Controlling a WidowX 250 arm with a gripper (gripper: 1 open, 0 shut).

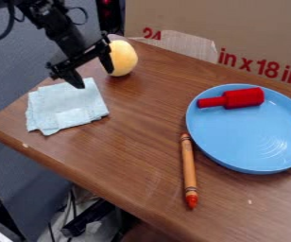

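The black gripper (85, 68) hangs at the upper left, above the folded pale blue cloth (62, 108), with its fingers close to the yellow round object (122, 60). Whether they touch it, or how far apart they are, is hard to tell. A red cylinder with a handle (242, 96) lies on a blue plate (249, 142) at the right. An orange crayon (190, 173) lies left of the plate, toward the front.
A cardboard box (224, 28) stands along the back behind a clear plastic item (179, 43). The middle of the wooden table (135, 161) is clear. Its left edge drops to the floor.
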